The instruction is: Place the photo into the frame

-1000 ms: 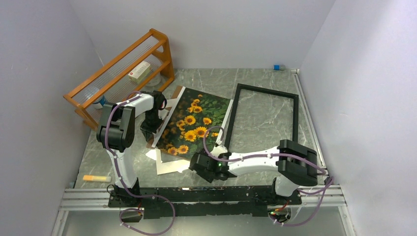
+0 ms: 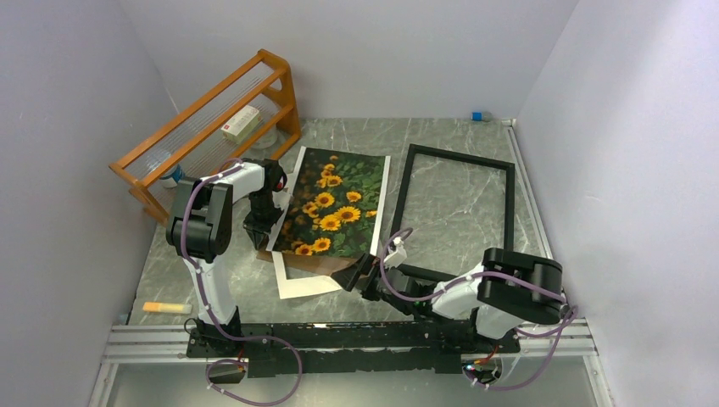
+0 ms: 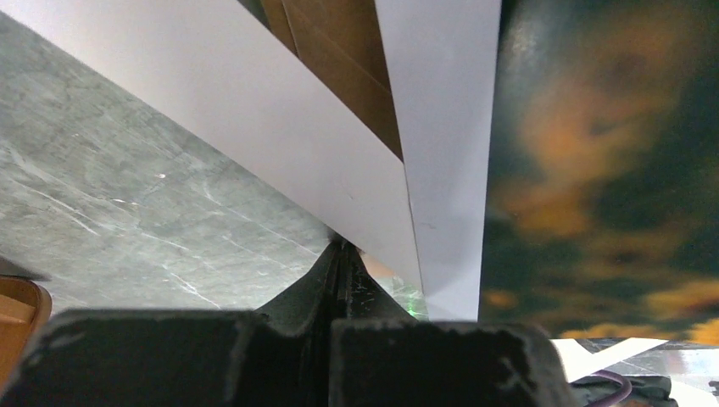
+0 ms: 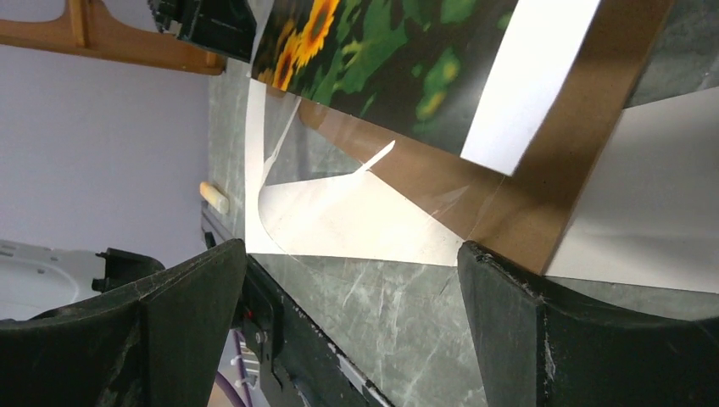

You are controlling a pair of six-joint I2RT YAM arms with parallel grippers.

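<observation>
The sunflower photo (image 2: pixel 335 208) lies with white strips along its two sides. A brown board (image 2: pixel 301 261) and a white mat (image 2: pixel 309 287) show from under its front edge. Empty on the table to the right is the black frame (image 2: pixel 405 186), partly covered by the right arm. At the stack's left side, my left gripper is shut at the edge of the white mat (image 3: pixel 254 119), beside the photo's white strip (image 3: pixel 445 144). My right gripper stands open at the stack's front, nothing between its fingers.
A wooden rack (image 2: pixel 203 110) stands at the back left, holding a small box (image 2: pixel 242 124). A yellow-and-white stick (image 2: pixel 167 308) lies front left. In the right wrist view, a clear sheet (image 4: pixel 280 140) curls near the mat. Table inside the frame is bare.
The photo has turned anticlockwise and shifted slightly left, baring more of the brown board at the front. My right gripper has shifted slightly and its fingers now show apart; the left arm stays put.
</observation>
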